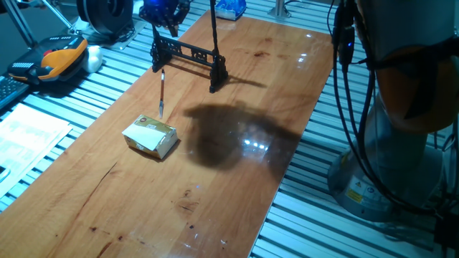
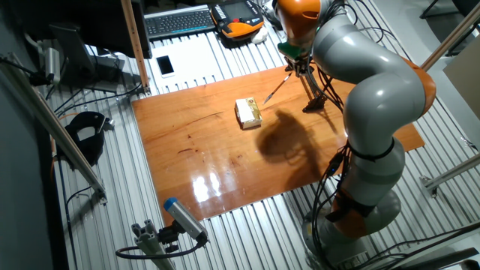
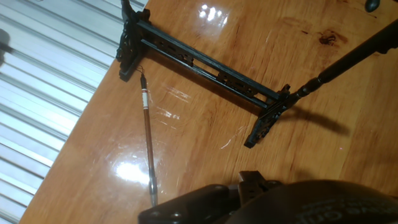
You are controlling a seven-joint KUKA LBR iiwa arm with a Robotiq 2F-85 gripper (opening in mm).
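A thin brush (image 1: 162, 93) with a brown handle lies on the wooden table, between a black rack and a small box. The black rack (image 3: 205, 71) stands upright on its two feet, with a post rising at each end. The small box (image 1: 150, 137) is yellow and white and rests apart from the brush. My gripper is above the table by the rack, seen dark at the bottom of the wrist view. One finger (image 3: 186, 205) shows near the brush's lower end there. How far the fingers are apart is hard to make out, and nothing held shows.
An orange and black device (image 2: 238, 26) and a keyboard (image 2: 178, 22) lie beyond the table's edge, near a phone (image 2: 165, 66) on white paper. A blue packet (image 1: 229, 8) sits at the far end. The table's near part is clear.
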